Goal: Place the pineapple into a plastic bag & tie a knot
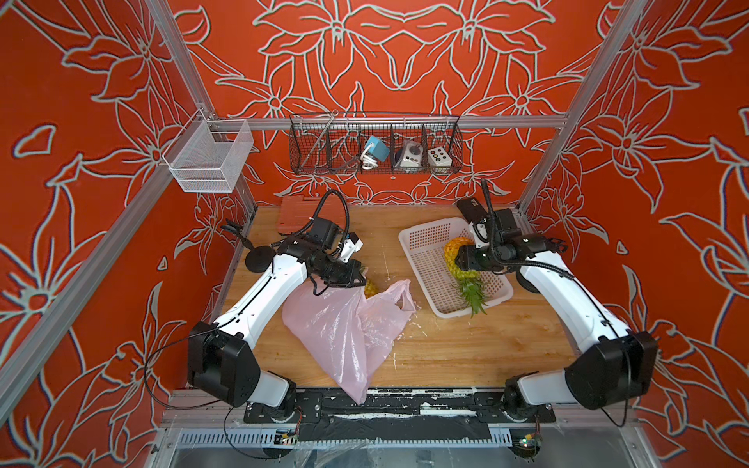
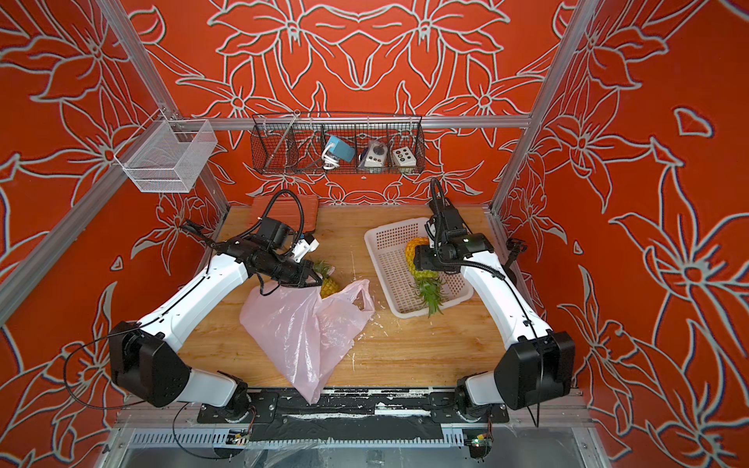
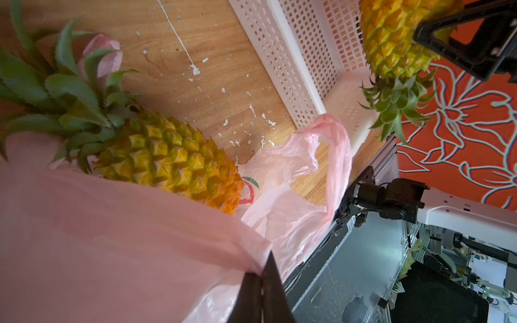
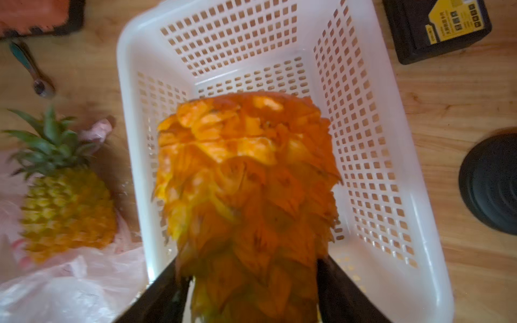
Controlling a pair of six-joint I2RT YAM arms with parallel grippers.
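My left gripper is shut on the edge of the pink plastic bag, whose lower part hangs toward the table's front. In the left wrist view, one pineapple lies on its side by the bag, partly covered by the plastic. A second, yellow-orange pineapple is gripped between the fingers of my right gripper, with its crown pointing to the front. That fruit is over or inside the white basket; whether it touches the bottom cannot be told. The right fingers flank its body.
A red plastic case lies behind the left arm. A black box and a round black base sit behind and right of the basket. Bare tabletop shows in front of the basket.
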